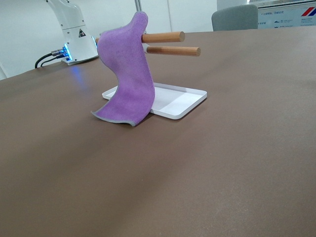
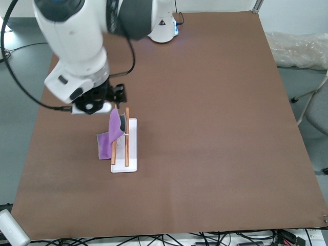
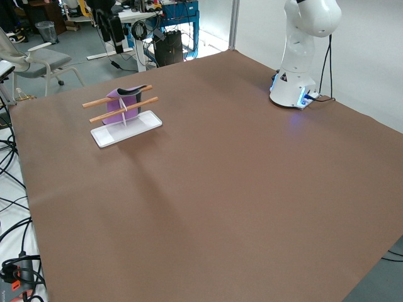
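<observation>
A purple cloth [image 1: 126, 74] hangs draped on a small rack of two wooden bars [image 3: 123, 111] over a white tray [image 2: 130, 154], its lower end reaching the brown table [image 2: 205, 128]. In the left view, my gripper [image 2: 117, 95], a black mount under the white arm, is held just behind and above the rack; its fingers are unclear. In the right view, a black gripper body [image 3: 110, 28] shows high at the top edge. The top view does not show it.
My white robot base [image 3: 293, 88] stands at the back of the table. Cables [image 2: 169, 241] run along the front edge. Most of the tabletop around the rack is clear.
</observation>
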